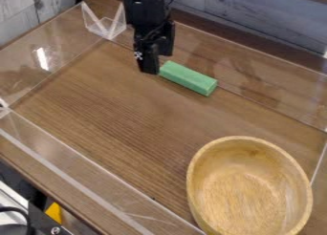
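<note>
My black gripper (152, 53) hangs at the top middle, open, its fingertips pointing down just left of a green rectangular block (188, 78). The block lies flat on the wooden table (121, 134), angled from upper left to lower right. Nothing shows between the fingers.
A pale wooden bowl (250, 186) sits at the lower right. Clear plastic pieces stand along the left edge and at the top left. Black cables and a yellow object lie at the lower left corner. The middle and left of the table are clear.
</note>
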